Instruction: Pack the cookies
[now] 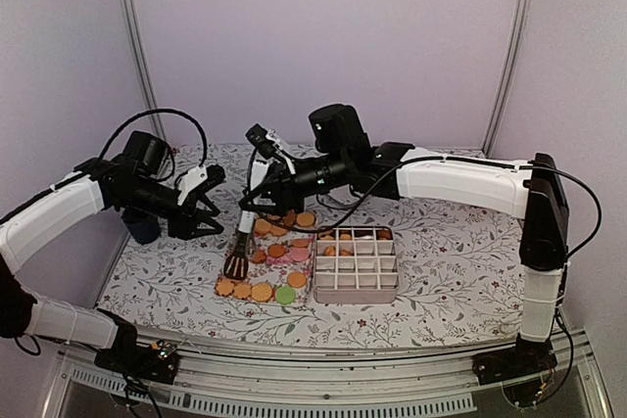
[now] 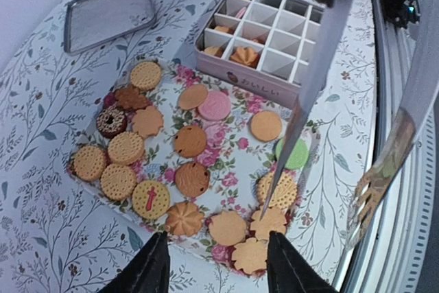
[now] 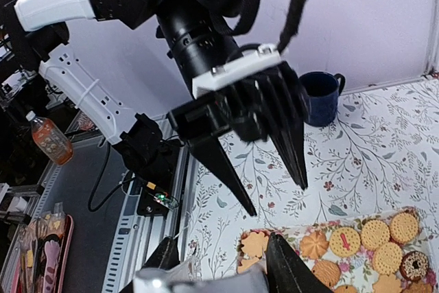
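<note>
Cookies of several kinds, one of them a round cookie with a red mark [image 2: 151, 199], lie spread on a flowered mat [image 2: 236, 162]. Beside it stands a compartment box [image 1: 355, 295], with cookies in some of its cells and others empty. My right gripper [image 1: 257, 205] is shut on the white handle of a pair of tongs, whose slotted dark head hangs down over the mat's left part. To the left, my open left gripper [image 1: 212, 223] has a gap between its fingers and nothing in it. In the right wrist view the white handle [image 3: 202, 283] shows low between the right fingers.
A dark blue mug [image 3: 321, 97] stands at the table's left. An empty grey tray [image 2: 111, 18] lies behind the mat. The right side of the flowered table [image 1: 456, 271] is clear.
</note>
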